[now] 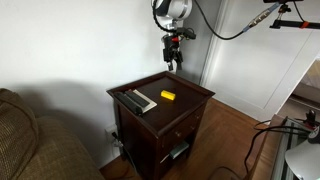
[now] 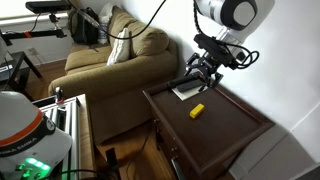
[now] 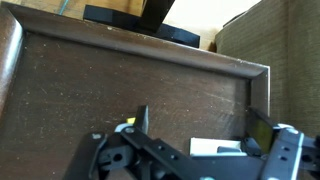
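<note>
A small yellow block (image 1: 168,95) lies on the dark wooden cabinet top (image 1: 190,88). Near it is a flat white item (image 1: 143,100) with a long dark object (image 1: 129,103) along one side. My gripper (image 1: 174,67) hangs above the cabinet's back part, pointing down, open and empty. From the other side, the yellow block (image 2: 197,111) is in plain sight, below the raised gripper (image 2: 200,82). In the wrist view the spread fingers (image 3: 141,119) hide most of the yellow block (image 3: 130,122). The white item (image 3: 214,146) shows partly between them.
A raised rim (image 3: 150,43) runs round the cabinet top. A brown couch (image 1: 35,140) stands beside the cabinet, and a white wall (image 1: 75,45) rises behind it. Cables (image 1: 262,130) hang at the right. The front part of the top is bare.
</note>
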